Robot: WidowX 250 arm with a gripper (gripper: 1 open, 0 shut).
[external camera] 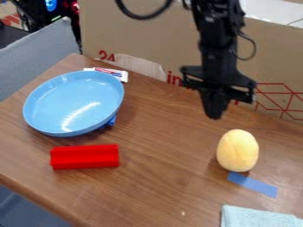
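Note:
My gripper [215, 108] hangs in the air above and behind a yellow oval object [236, 151], apart from it. I cannot tell how far its fingers are open. The yellow object stands on the wooden table at the right, beside a strip of blue tape [252, 185]. A light blue plate [73, 103] is at the left, and a long red block [84, 157] lies in front of it.
A cardboard box wall [142, 27] stands behind the table. A white and red packet [106, 73] lies behind the plate. A pale cloth [258, 219] is at the front right. The middle of the table [154, 160] is clear.

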